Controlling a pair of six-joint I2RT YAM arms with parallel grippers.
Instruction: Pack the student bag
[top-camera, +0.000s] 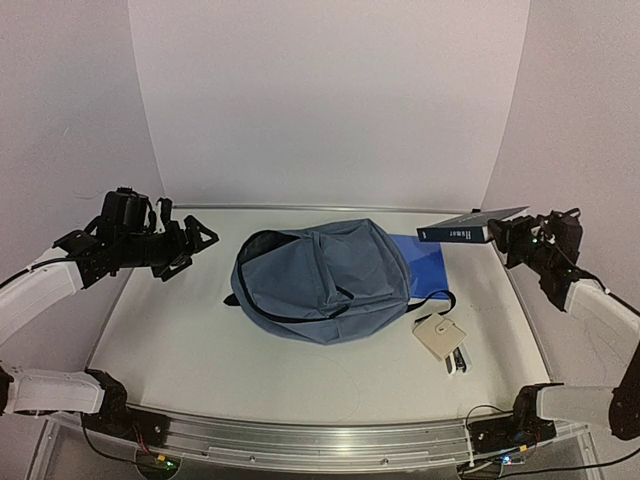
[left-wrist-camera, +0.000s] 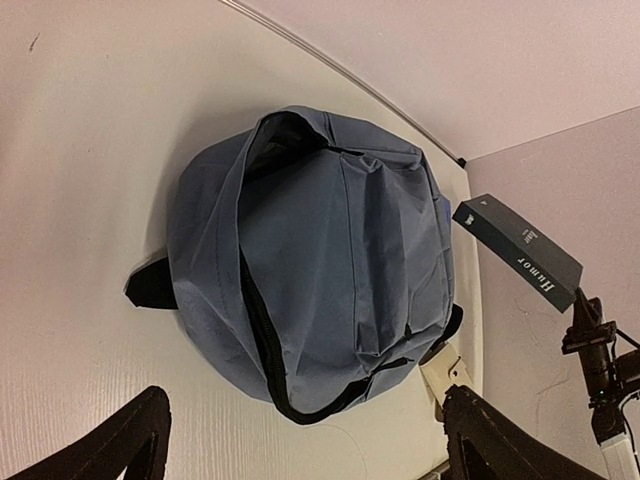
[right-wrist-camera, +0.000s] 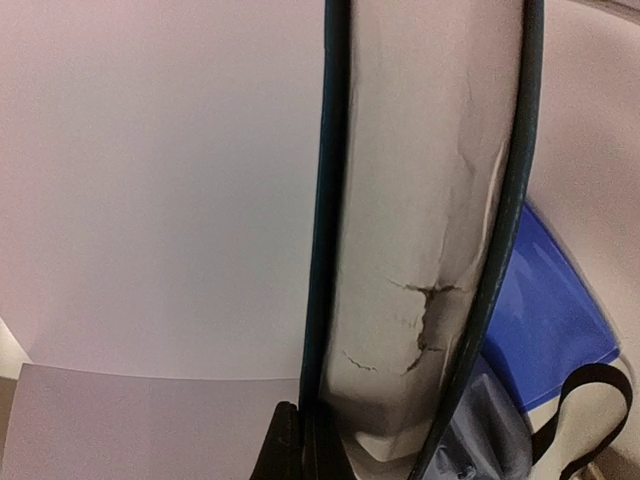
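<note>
A grey-blue backpack (top-camera: 330, 280) lies flat in the middle of the table, its black-zipped opening (left-wrist-camera: 262, 320) on the left side. My right gripper (top-camera: 500, 238) is shut on one cover of a thick dark book (top-camera: 455, 235), which hangs raised at the back right, spine facing inward. From the right wrist, the book's page edges (right-wrist-camera: 420, 200) show between two dark covers. A blue folder (top-camera: 428, 265) lies flat, partly behind the backpack's right side. Left of the backpack, my left gripper (top-camera: 196, 250) hangs open; its fingers (left-wrist-camera: 110, 440) have nothing between them.
A beige notebook (top-camera: 438, 336) lies by the backpack's black strap (top-camera: 440, 294), with a small black-and-white item (top-camera: 459, 360) beside it. Bare table (top-camera: 200, 350) extends at the left and front. Walls close off the back and sides.
</note>
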